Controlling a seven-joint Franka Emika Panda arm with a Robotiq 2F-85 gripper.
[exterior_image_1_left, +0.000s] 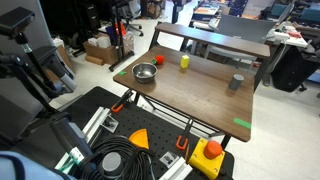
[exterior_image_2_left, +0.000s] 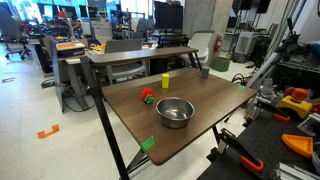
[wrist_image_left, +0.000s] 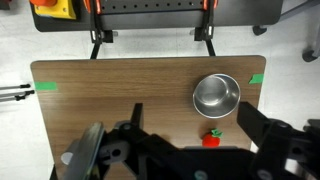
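On the wooden table (exterior_image_1_left: 195, 95) stands a metal bowl (exterior_image_1_left: 145, 73), near the left end in exterior view 1. Behind it are a small red object (exterior_image_1_left: 160, 60) and a yellow block (exterior_image_1_left: 184, 62). A grey cup (exterior_image_1_left: 236, 82) sits toward the right. Seen from above in the wrist view, the bowl (wrist_image_left: 216, 96) and the red object (wrist_image_left: 211, 140) lie to the right, the cup (wrist_image_left: 68, 157) at lower left. My gripper is open high over the table, its dark fingers spread, nothing held. Its own body hides part of the tabletop.
A raised shelf (exterior_image_2_left: 145, 56) runs along the table's far side. Opposite it is a black bench with cables (exterior_image_1_left: 108, 150), orange-handled clamps and a yellow box with a red button (exterior_image_1_left: 213, 149). Green tape (exterior_image_1_left: 242, 123) marks table corners. The table's middle is mostly clear.
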